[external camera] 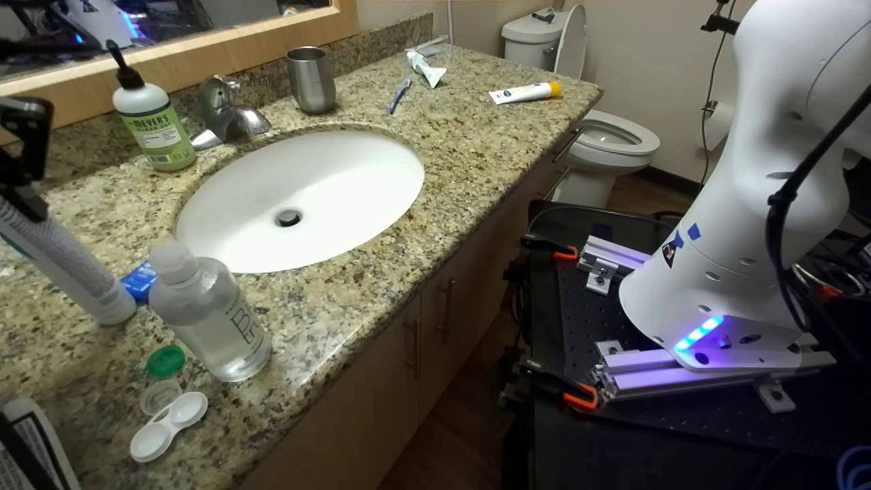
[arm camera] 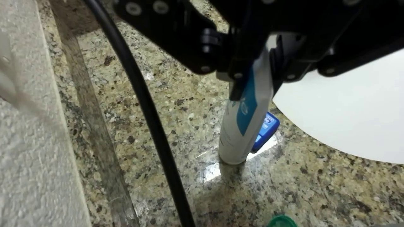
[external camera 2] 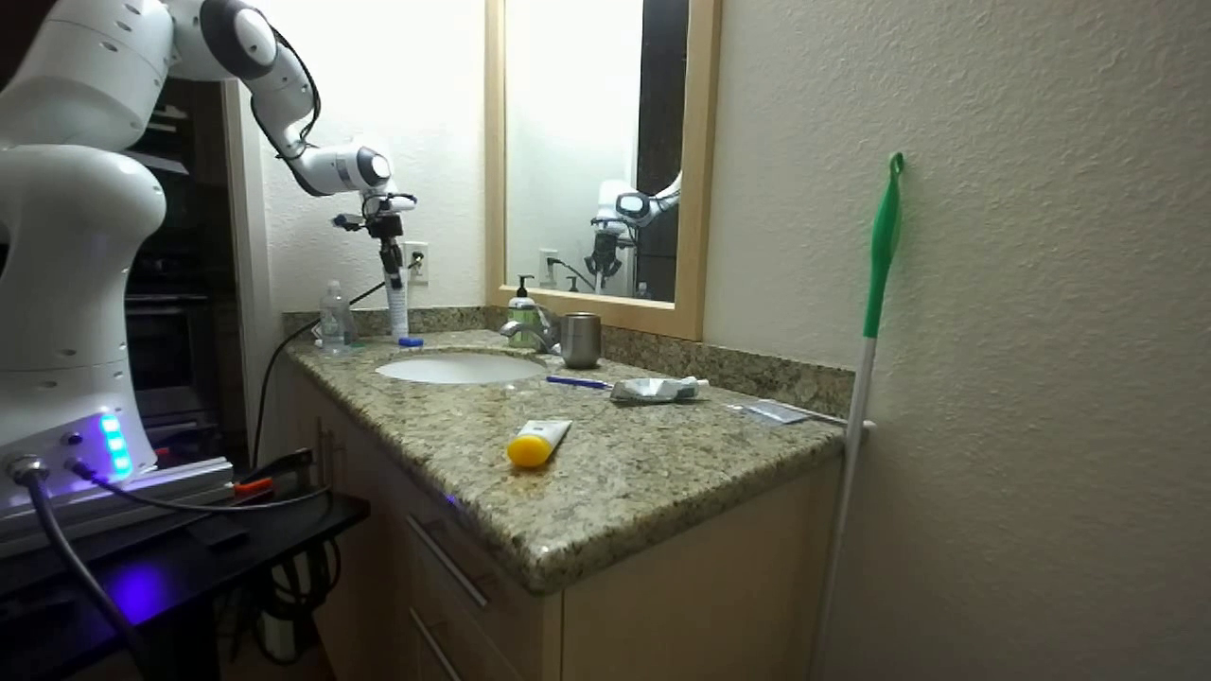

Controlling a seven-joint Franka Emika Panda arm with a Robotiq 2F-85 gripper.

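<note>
My gripper is shut on the upper part of a tall white bottle (arm camera: pixel 235 140) with a blue label patch. In exterior view 1 the bottle (external camera: pixel 72 263) leans in from the left edge, slightly tilted, its lower end beside a small blue packet (external camera: pixel 140 280). Exterior view 2 has the gripper (external camera 2: pixel 393 270) pointing down over the counter's far end, the bottle (external camera 2: pixel 397 311) hanging below it nearly upright. The bottle's base is at or just above the granite; whether it touches, I cannot tell.
A clear bottle (external camera: pixel 214 318), a green lid (external camera: pixel 166 361) and a white lens case (external camera: pixel 168 426) stand near the counter's front. The sink (external camera: pixel 343 196), soap pump (external camera: pixel 155 126) and steel cup (external camera: pixel 311 80) lie farther along. A black cable (arm camera: pixel 145 102) crosses beside the bottle.
</note>
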